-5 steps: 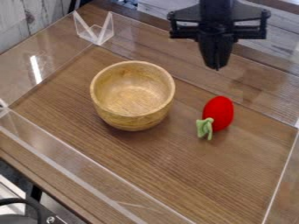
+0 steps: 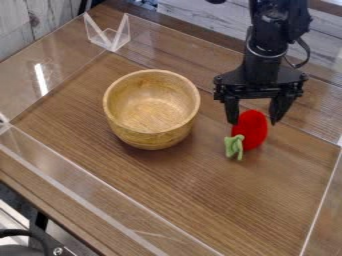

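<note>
My black gripper point(image 2: 259, 92) has come down at the right of the view, its open fingers around and just above a red oval object point(image 2: 250, 130) with a green leafy end point(image 2: 234, 147), perhaps a toy vegetable. Whether the fingertips touch it is hard to tell. A tan round bowl point(image 2: 152, 82) stands left of it.
A small clear wire-like holder point(image 2: 110, 30) sits at the back left. The wooden table point(image 2: 160, 200) is clear in front and to the left. A dark cable or part shows at the bottom left corner.
My gripper has moved down and forward from the back of the table to the red object. The bowl and red object have stayed in place.
</note>
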